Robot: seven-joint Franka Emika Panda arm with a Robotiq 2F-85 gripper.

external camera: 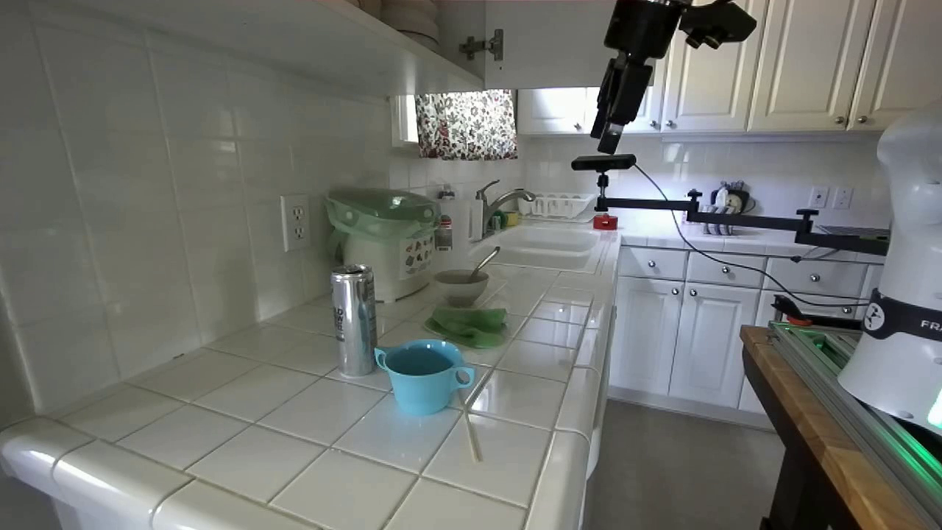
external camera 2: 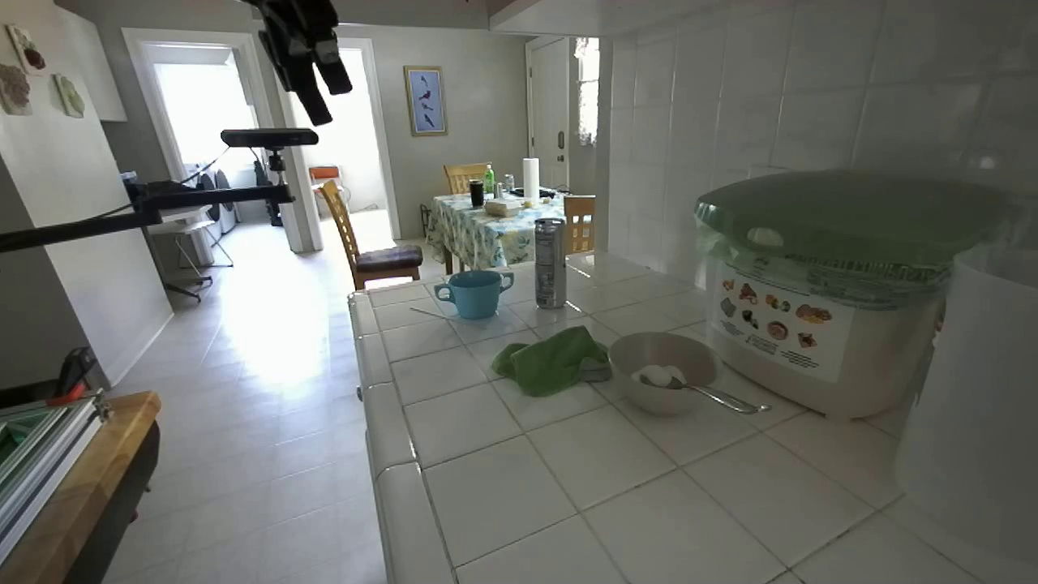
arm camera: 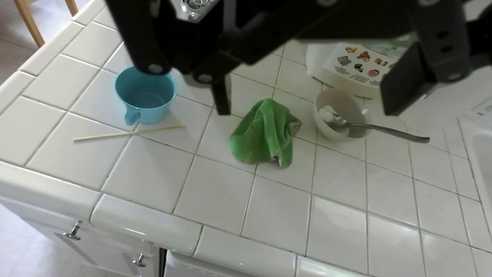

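Note:
My gripper is open, its two fingers wide apart with nothing between them; it hangs well above the counter. Below it in the wrist view lies a crumpled green cloth point(arm camera: 265, 134). To the cloth's right is a bowl point(arm camera: 333, 129) with a spoon point(arm camera: 392, 131) leaning in it and something white inside. A blue two-handled cup point(arm camera: 154, 113) stands upright on the left, apparently empty. Beside it a thin wooden stick point(arm camera: 106, 136) lies flat on the tiles. Behind the cup rises a silver can point(external camera 2: 550, 263), upright.
A white bin with a green lid point(external camera: 384, 216) stands against the tiled wall, and the sink point(external camera: 547, 247) lies beyond it. A camera on a black arm point(external camera: 653, 204) reaches in below the gripper's height. Front counter tiles point(arm camera: 276, 207) are bare.

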